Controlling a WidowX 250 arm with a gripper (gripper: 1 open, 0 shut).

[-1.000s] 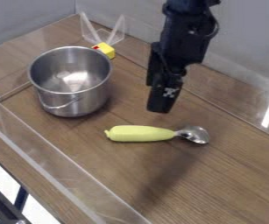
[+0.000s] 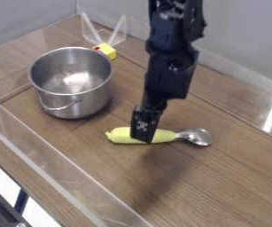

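My black gripper hangs low over a yellow corn-like object, its fingertips down at the object's middle, open; whether they touch it is hard to tell. The yellow object lies on the wooden counter, and a metal spoon extends to its right, the handle end meeting or hidden behind it. A steel pot stands to the left.
A small yellow block sits behind the pot near clear plastic pieces. Walls bound the back, and a transparent edge runs along the front left. The counter is clear at the right front.
My gripper has come down and slightly left, from above and behind the yellow object to right over it. The objects on the counter look unmoved.
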